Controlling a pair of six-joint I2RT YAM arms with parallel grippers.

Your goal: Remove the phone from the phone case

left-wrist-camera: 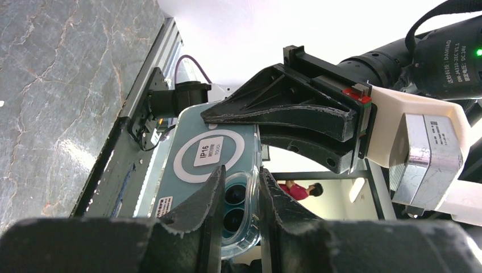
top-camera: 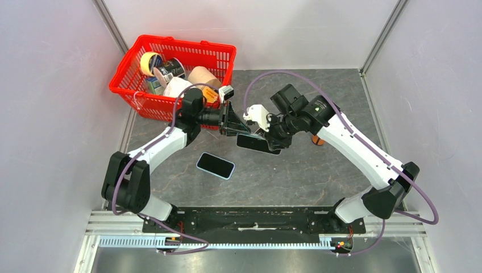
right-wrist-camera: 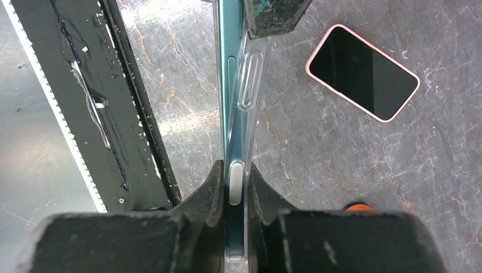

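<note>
The teal phone in its clear case (right-wrist-camera: 244, 102) is held in the air between both arms, standing edge-on in the right wrist view. My right gripper is shut on the cased phone. My left gripper is at the camera end of the phone, its fingers close together over the case's corner; whether they grip it is unclear. In the top view the two grippers nearly meet above the middle of the table.
A phone (top-camera: 215, 165) lies on the table front left. A red basket (top-camera: 131, 85) of tape rolls stands back left. An orange object (top-camera: 318, 140) lies to the right, partly under the right arm. Front centre is clear.
</note>
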